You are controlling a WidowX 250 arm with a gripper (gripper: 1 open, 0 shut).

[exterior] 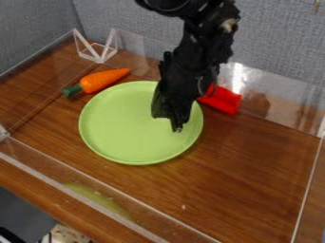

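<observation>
The black gripper (173, 106) hangs over the right part of a green plate (124, 129), its fingers pointing down and shut, with nothing visible between them. An orange carrot (99, 82) with a green top lies just left of the plate. A red object (221, 101) lies behind and right of the gripper, partly hidden by it.
A clear plastic frame (94, 49) stands at the back left. The wooden table (235, 190) is clear at front and right, bordered by a low clear wall along the back and front left.
</observation>
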